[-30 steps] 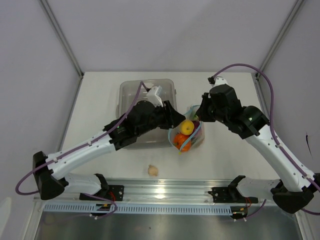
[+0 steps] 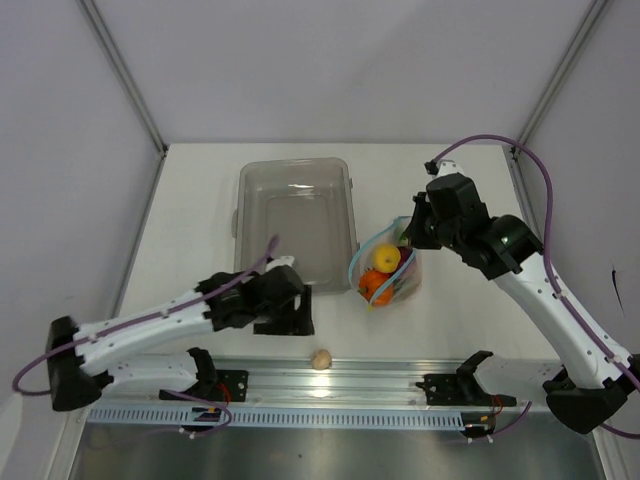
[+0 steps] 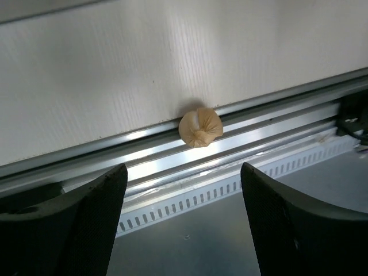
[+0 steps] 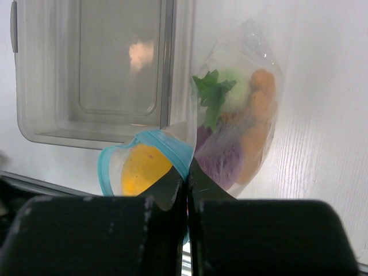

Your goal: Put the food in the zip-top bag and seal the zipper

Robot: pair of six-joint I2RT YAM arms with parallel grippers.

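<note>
The zip bag (image 2: 380, 265) of food, with yellow, orange and purple items, green leaf and blue zipper strip (image 4: 164, 146), stands right of the container. My right gripper is shut at its rim, the strip between or against its fingers. My left gripper (image 2: 300, 320) is low near the front edge, its fingers apart above a small tan crinkled item (image 3: 201, 127) lying at that edge, also below the left arm in the top view (image 2: 321, 358); nothing is between those fingers.
An empty clear grey container (image 2: 295, 210) fills the middle back of the white table. The front metal rail (image 2: 330, 370) runs along the near edge. The table's right side is fairly clear.
My left gripper has moved away from the bag, down toward the front edge. The tan item sits slightly further right and forward. The right gripper and bag shifted slightly right.
</note>
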